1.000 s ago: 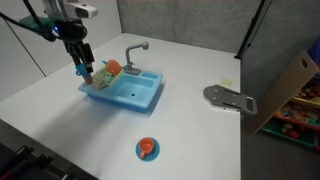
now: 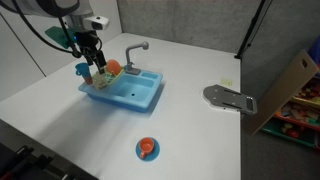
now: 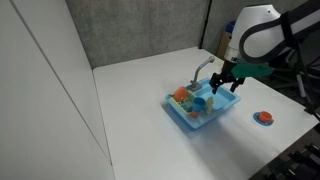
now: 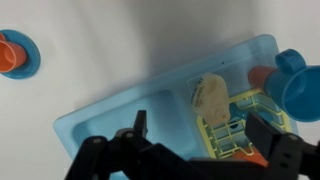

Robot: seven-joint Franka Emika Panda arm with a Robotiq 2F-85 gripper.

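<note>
My gripper is open over the light blue toy sink [image 4: 110, 112], and nothing shows between its fingers. A beige piece [image 4: 211, 99] lies at the edge of the yellow rack [image 4: 246, 120] in the sink's left part, just ahead of the fingers in the wrist view. Beside the rack are a blue cup [image 4: 302, 92] and a small brown-orange item [image 4: 260, 77]. An orange round object [image 2: 113, 67] sits at the sink's back. In exterior view 1, an orange cup [image 2: 147, 145] rests on a blue saucer [image 2: 154, 154] toward the front.
A grey faucet [image 2: 136, 50] rises behind the sink. Off to the right lies a grey metal tray [image 2: 229, 98], with a small yellowish patch [image 2: 226, 82] behind it. Shelves of colourful bins [image 2: 295, 95] stand beyond the table. The white tabletop between sink and saucer is clear.
Over the last second my gripper has moved right, from above the sink's left end to further over the rack area. The objects appear unmoved.
</note>
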